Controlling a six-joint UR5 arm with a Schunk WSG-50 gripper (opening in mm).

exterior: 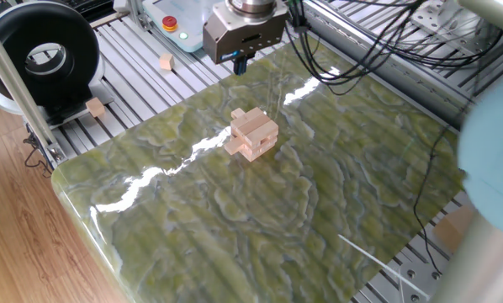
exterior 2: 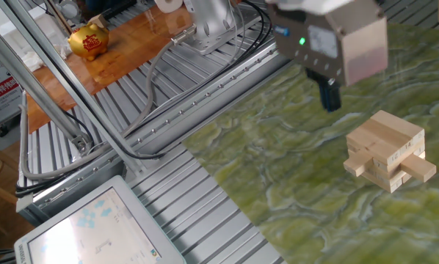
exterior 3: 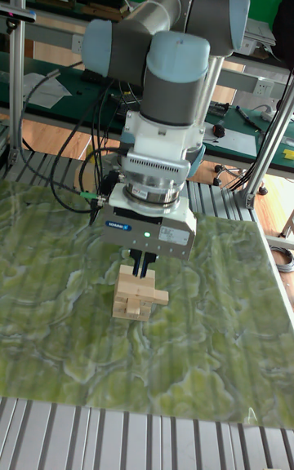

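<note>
A small stack of light wooden blocks (exterior: 255, 135) stands on the green marbled table mat, with some blocks sticking out of its sides. The sticking-out ends also show on the stack (exterior 2: 385, 143) in exterior view 2. My gripper (exterior: 240, 65) hangs above the mat, behind the stack in exterior view 1 and apart from it. In exterior view 2 the gripper (exterior 2: 329, 95) is up and left of the stack. Its dark fingers look close together in exterior view 3, just above the stack (exterior 3: 136, 296) in the picture. No block shows between them, and their exact gap is unclear.
Loose wooden blocks lie on the slatted metal table, one (exterior: 166, 61) near the teach pendant (exterior: 179, 25) and another (exterior: 95, 108) by the black ring (exterior: 45, 59). Cables (exterior: 361, 50) hang beside the arm. The mat (exterior: 193, 227) around the stack is clear.
</note>
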